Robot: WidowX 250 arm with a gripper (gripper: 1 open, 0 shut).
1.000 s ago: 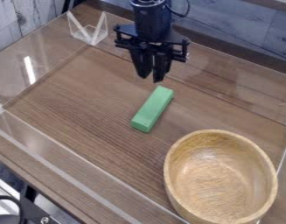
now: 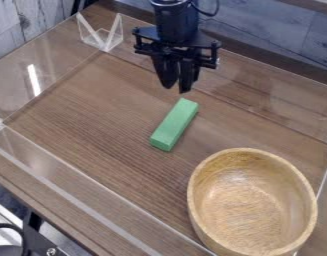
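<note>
My dark gripper (image 2: 177, 72) hangs over the back middle of the wooden tray, above and behind a green block (image 2: 174, 124) that lies flat on the floor of the tray. Whether its fingers are open or shut is hard to tell. A large empty tan bowl (image 2: 251, 197) sits at the front right.
The wooden tray floor (image 2: 79, 125) is clear on the left and at the back right. Its walls bound the space, with pale plastic fittings at the back left and left edge. Dark cabling shows at the bottom left corner.
My gripper has shifted very slightly. The block and bowl have not moved.
</note>
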